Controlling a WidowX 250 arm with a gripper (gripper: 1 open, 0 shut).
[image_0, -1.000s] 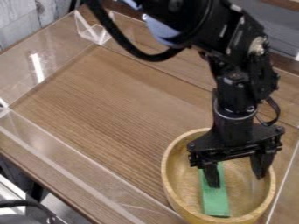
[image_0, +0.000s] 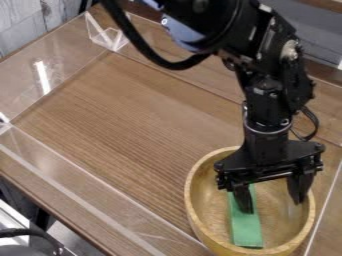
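Note:
My black gripper (image_0: 269, 176) hangs low over a round tan bowl (image_0: 206, 206) at the lower right, its fingers spread open inside the rim. A flat green block (image_0: 245, 230) lies in the bowl beneath the left finger, which hides its upper end. I cannot tell whether that finger touches it.
The wooden table (image_0: 120, 120) is clear to the left of the bowl. A clear plastic object (image_0: 107, 32) stands at the far upper left. Dark cables show at the lower left corner.
My gripper has risen very slightly over the last second; the bowl and green block look unmoved.

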